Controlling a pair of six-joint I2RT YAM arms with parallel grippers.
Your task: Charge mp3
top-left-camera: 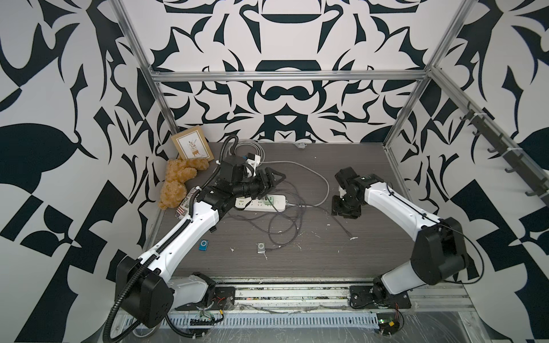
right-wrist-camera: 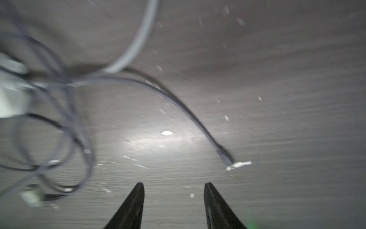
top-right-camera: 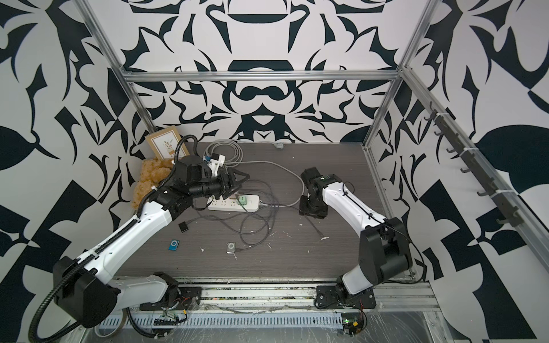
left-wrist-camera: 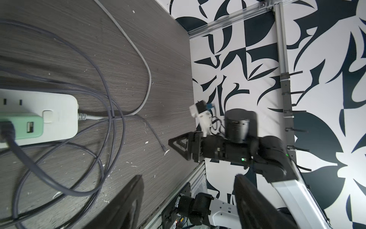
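Note:
A small blue mp3 player [top-left-camera: 203, 244] lies at the front left of the table. Right of it is a small silver square device [top-left-camera: 261, 247], touching or close to the grey cable [top-left-camera: 298, 225]. A green charger block [left-wrist-camera: 32, 126] sits on the white power strip [left-wrist-camera: 61, 110], with a cable plugged in. My left gripper [top-left-camera: 280, 176] hangs above the strip, its fingers apart and empty. My right gripper is open above the table, nothing between its fingers. Ahead of it lies a loose cable end [right-wrist-camera: 226, 156].
A small black square [top-right-camera: 183, 227] lies beyond the blue player. A brown plush toy [top-left-camera: 174, 180] and a framed picture [top-left-camera: 192, 143] occupy the left side. Cable loops cover the middle. The back right of the table is clear.

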